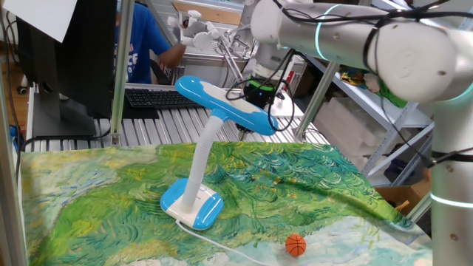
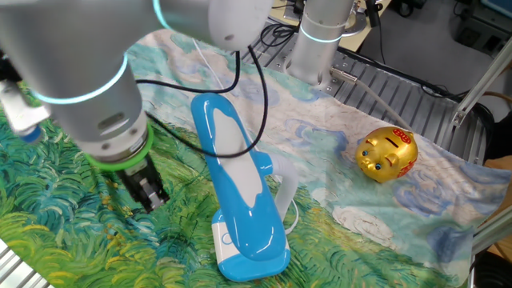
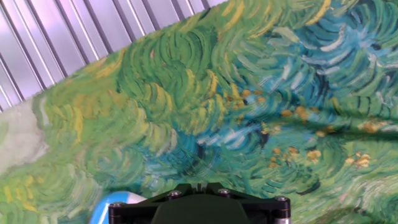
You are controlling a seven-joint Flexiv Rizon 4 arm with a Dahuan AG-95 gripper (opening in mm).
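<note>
A blue-and-white desk lamp [image 1: 198, 166] stands upright on the patterned cloth, its head reaching toward the arm's side. From above, its blue head [image 2: 244, 196] covers most of its base. Beside that head, above the green part of the cloth, hangs my gripper [image 2: 158, 202], pointing down and apart from the lamp. Its fingertips [image 3: 184, 188] meet at the bottom of the wrist view, with nothing visible between them. In exterior view 1 the lamp head hides the fingers. A small orange basketball [image 1: 295, 244] lies on the cloth near the front. A golden piggy bank [image 2: 386, 154] sits on the pale part of the cloth.
The cloth [image 1: 96, 199] has wide free areas around the lamp. A white cord [image 1: 222, 247] runs from the lamp's base. Behind are a keyboard [image 1: 166, 97], a monitor [image 1: 66, 74] and a person in blue [image 1: 144, 48]. Loose black cables [image 2: 260, 104] hang from the arm.
</note>
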